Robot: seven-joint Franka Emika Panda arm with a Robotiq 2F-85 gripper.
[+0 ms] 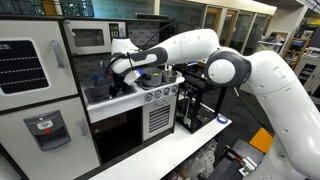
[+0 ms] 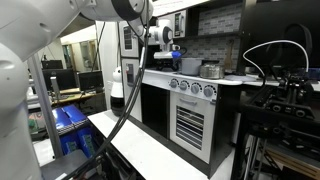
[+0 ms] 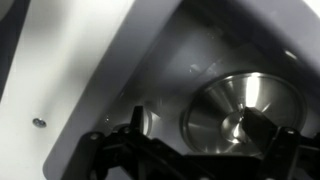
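Over the toy kitchen's grey sink (image 3: 185, 65), my gripper stands open in the wrist view, its dark fingers (image 3: 262, 130) apart. A shiny round metal bowl or lid (image 3: 235, 98) lies in the sink, partly covered by the right finger. Near the left finger a smaller metallic object (image 3: 149, 120) shows, mostly hidden, so I cannot tell what it is. In exterior view 1 the arm reaches across the counter to the sink (image 1: 98, 95) at the left; the fingertips are too small to make out there.
A metal pot (image 2: 212, 70) stands on the stove part of the counter, right of the sink. A blue object (image 2: 190, 66) is beside it. The cabinet with the microwave (image 1: 88, 37) rises behind the sink. The white tabletop (image 1: 150, 157) in front has a blue tape roll on it, near its right end.
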